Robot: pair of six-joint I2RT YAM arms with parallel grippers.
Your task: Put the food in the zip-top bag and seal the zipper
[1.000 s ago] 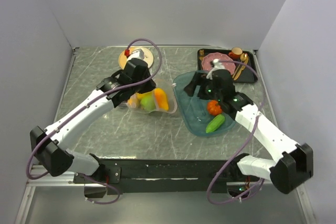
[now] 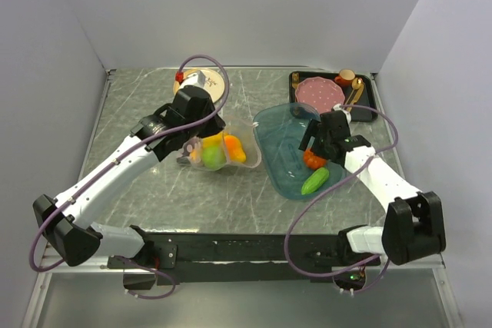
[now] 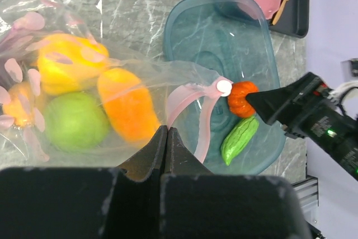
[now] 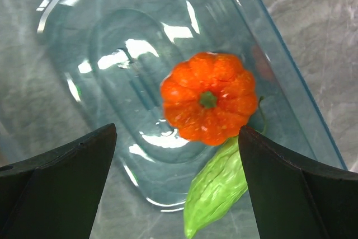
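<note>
The clear zip top bag (image 3: 193,74) lies open toward the bin, its pinkish zipper slider end near the bin's edge. Inside it are a yellow pepper (image 3: 67,62), a green round fruit (image 3: 76,120) and an orange-yellow mango-like piece (image 3: 127,103). My left gripper is shut over the bag; whether any film is pinched between its tips is hard to see. An orange pumpkin (image 4: 208,98) and a green bitter melon (image 4: 217,187) rest in the blue bin (image 4: 128,37). Above the pumpkin, my right gripper stands open, its fingers apart on either side.
A black tray (image 2: 367,99) with a pink plate (image 2: 320,94), cutlery and a cup stands at the back right. Behind the left arm lies a round board (image 2: 210,82). The front of the marble counter (image 2: 200,205) is clear.
My right gripper has moved toward the front, down over the pumpkin. The left arm shifted left. The food in the bag has shifted slightly.
</note>
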